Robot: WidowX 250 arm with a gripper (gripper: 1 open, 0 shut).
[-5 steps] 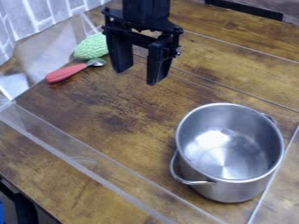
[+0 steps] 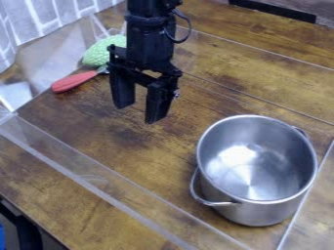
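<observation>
The black gripper (image 2: pixel 144 96) hangs above the wooden table, left of centre, its two fingers apart with nothing visible between them. Behind and left of it lie a red-handled utensil (image 2: pixel 76 80) and a green bunched object (image 2: pixel 101 51). A steel pot (image 2: pixel 255 168) with side handles stands empty at the front right.
Clear low walls (image 2: pixel 92 176) run along the front left of the wooden table (image 2: pixel 117 142). A white cloth or plastic (image 2: pixel 39 24) is at the back left. The middle and back right of the table are clear.
The gripper has moved downward and slightly left in the view, towards the table top. The pot and utensil have not moved.
</observation>
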